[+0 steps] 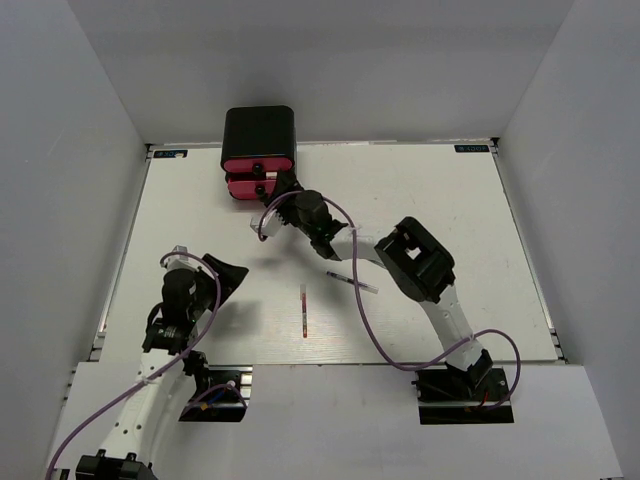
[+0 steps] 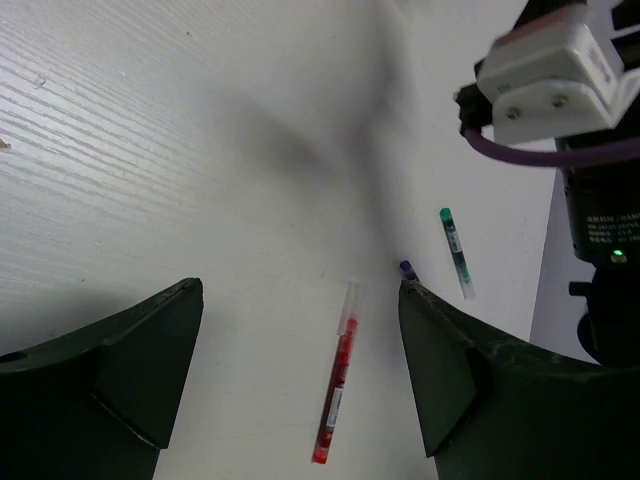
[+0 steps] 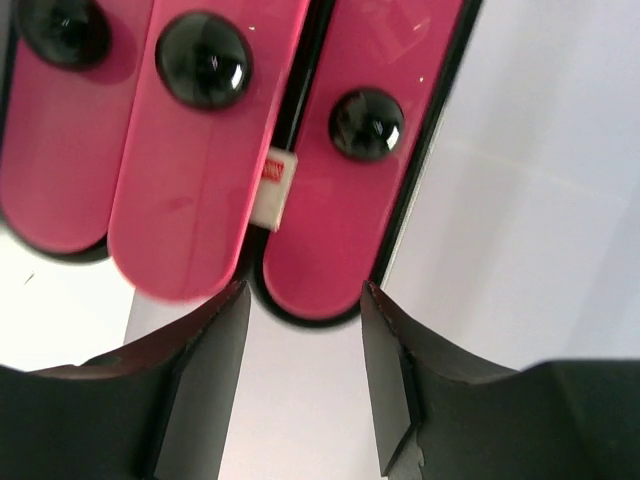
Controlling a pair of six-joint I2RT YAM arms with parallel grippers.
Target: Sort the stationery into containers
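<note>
A black cabinet (image 1: 258,130) with pink drawers stands at the back. One drawer (image 3: 190,160) sticks out, and a small white block with red print (image 3: 273,188) rests at its edge, between it and the neighbouring drawer front (image 3: 330,200). Just short of that block, my right gripper is open and empty. Over the table's left side my left gripper is open too, with nothing held. A red pen (image 1: 304,312) and a blue-capped pen (image 1: 352,282) lie on the table. The left wrist view also shows a green pen (image 2: 457,252), which the right arm seems to cover from above.
My right arm (image 1: 410,260) stretches across the table's middle, over the pens' far side. Purple cables (image 1: 360,310) hang along both arms. Bare tabletop (image 1: 450,190) lies to the right and back.
</note>
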